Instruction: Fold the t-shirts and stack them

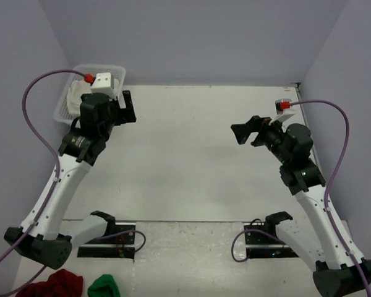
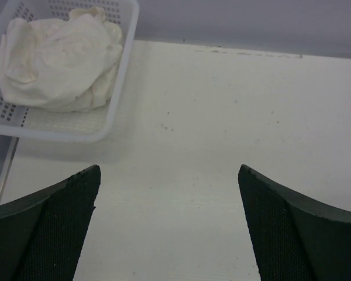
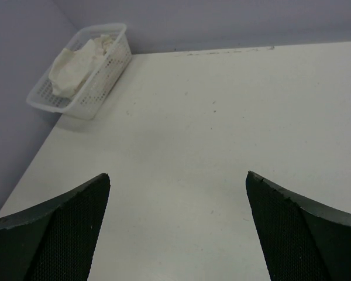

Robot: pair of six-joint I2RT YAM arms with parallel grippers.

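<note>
A crumpled white cloth [image 2: 64, 61], likely a t-shirt, lies in a white plastic basket [image 2: 105, 126] at the table's far left corner. My left gripper [image 1: 125, 108] is above the table just right of that basket. Its fingers stand wide apart in the left wrist view, with bare table between them. Over the right half of the table hangs my right gripper [image 1: 246, 136], open and empty too. The right wrist view shows the same basket [image 3: 108, 79] far off at the upper left. From above, the left arm hides part of the basket.
The white table [image 1: 179, 161] is bare across its middle. Walls close in the back and both sides. Below the table's front edge, a dark red cloth [image 1: 55, 284] and a green cloth [image 1: 104, 287] lie at the lower left. Purple cables loop from both arms.
</note>
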